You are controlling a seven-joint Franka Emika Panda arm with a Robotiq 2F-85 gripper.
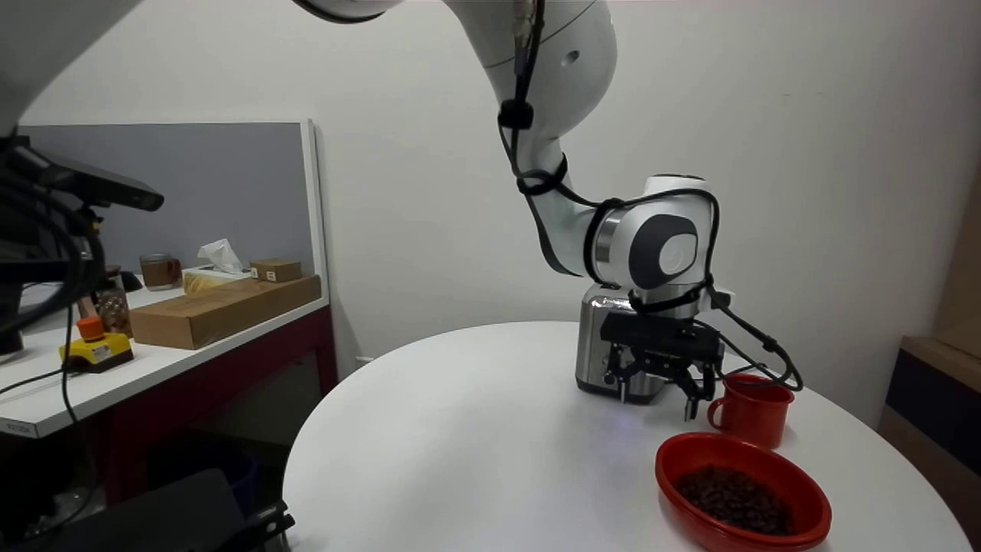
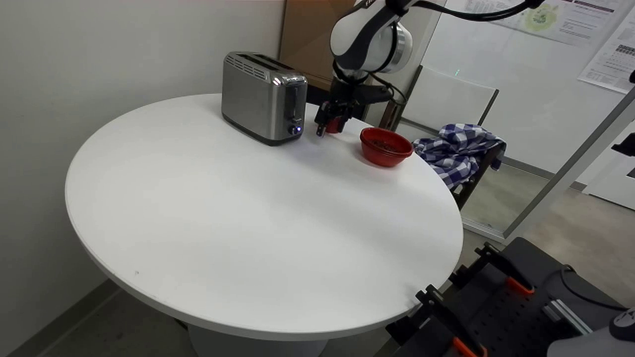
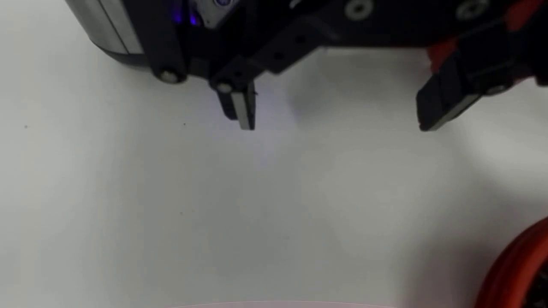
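My gripper (image 1: 654,405) hangs low over the table in front of the toaster, its fingers spread wide with only bare tabletop showing between them in the wrist view. A red mug (image 1: 756,414) stands upright just right of the gripper in exterior view 1, its handle turned toward it; whether they touch is unclear. In the wrist view the mug is mostly hidden behind the right finger (image 3: 445,100). A red bowl (image 1: 685,451) holding dark beans sits nearer the front, apart from the gripper. The silver toaster (image 2: 250,95) is close on the gripper's other side.
The left and middle of the round white table (image 2: 256,232) are clear. A black cable runs from the arm beside the mug. Past the table's edge, a checkered cloth (image 2: 458,146) hangs on a chair.
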